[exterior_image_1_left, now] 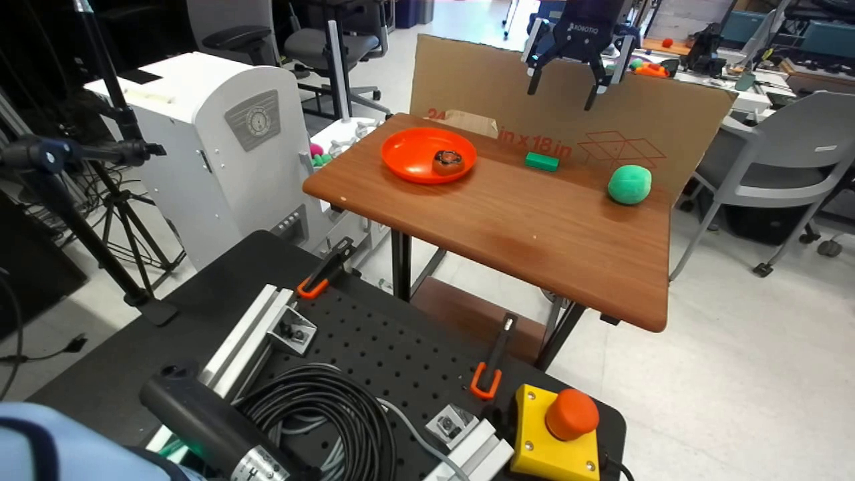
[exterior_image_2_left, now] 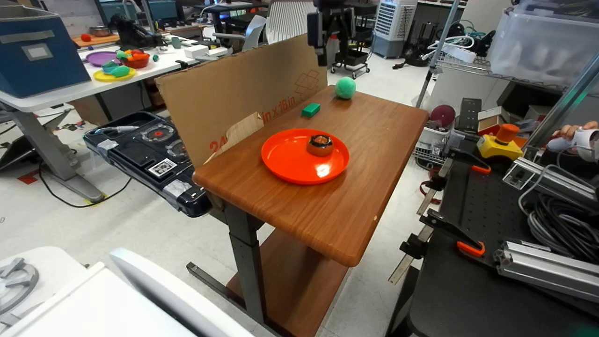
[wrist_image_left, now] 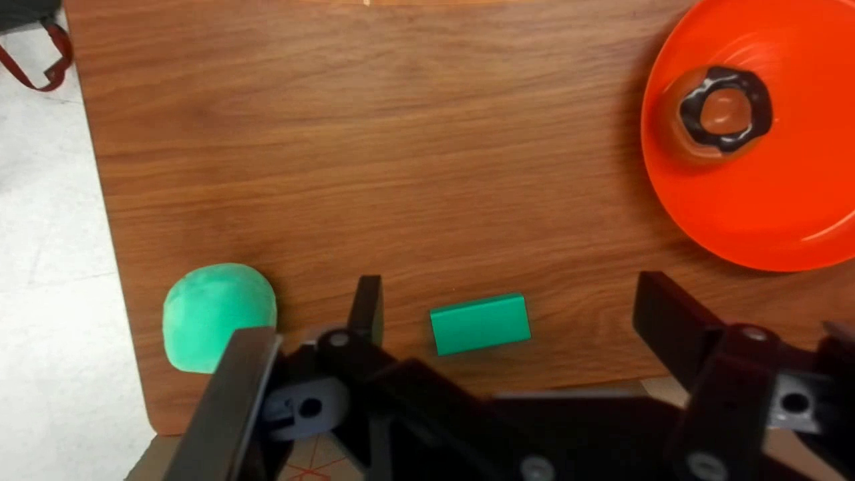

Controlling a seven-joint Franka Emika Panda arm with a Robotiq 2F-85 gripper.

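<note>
My gripper (exterior_image_1_left: 562, 91) stands open high above the back of the wooden table, nothing between its fingers. On the table below it lies a green rectangular block (wrist_image_left: 481, 325), seen between the two fingertips in the wrist view but well beneath them. A round green ball-like object (exterior_image_1_left: 630, 184) rests near the table's right back corner in exterior view 1. At the other end sits an orange-red plate (exterior_image_2_left: 303, 168). Inside that plate, towards its edge, is a brown doughnut (wrist_image_left: 685, 120) with dark icing.
A cardboard panel (exterior_image_1_left: 481, 80) stands upright along the table's back edge, just behind the block. Bare wood (exterior_image_2_left: 359, 163) covers the front and middle of the table. A black bench (exterior_image_1_left: 353, 321) with clamps and a yellow emergency-stop box (exterior_image_1_left: 533, 437) stands apart in front.
</note>
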